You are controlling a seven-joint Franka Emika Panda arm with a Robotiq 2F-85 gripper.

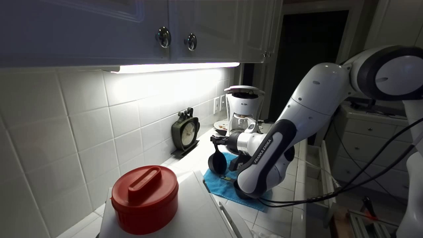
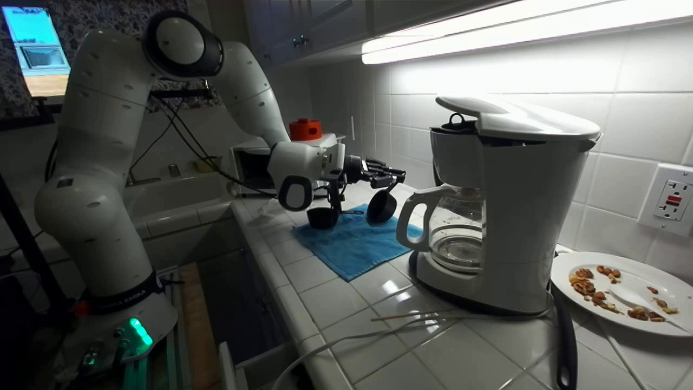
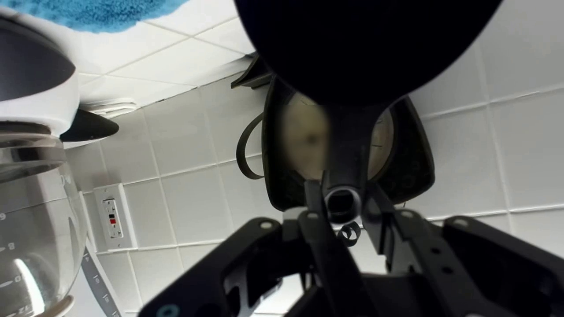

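Note:
A black round scoop or measuring cup (image 1: 217,162) hangs tilted, its short handle pinched in my gripper (image 1: 215,139). In exterior view 2 the same cup (image 2: 381,207) appears below my fingertips, over the blue towel (image 2: 354,257); whether it touches the cloth I cannot tell. From the wrist, the dark cup (image 3: 365,42) fills the top of the view, and its handle (image 3: 346,142) runs down between the shut fingers of my gripper. A second dark cup-like piece (image 2: 322,218) shows at the towel's far side, partly obscured by the arm.
Close to the gripper stands a white coffee maker (image 2: 520,214) with a glass carafe (image 2: 458,234). Against the backsplash leans a dark green clock (image 1: 186,133). A plate of nuts (image 2: 562,270) and a cord (image 2: 344,339) occupy the counter. A red lidded container (image 1: 144,202) sits nearer exterior view 1.

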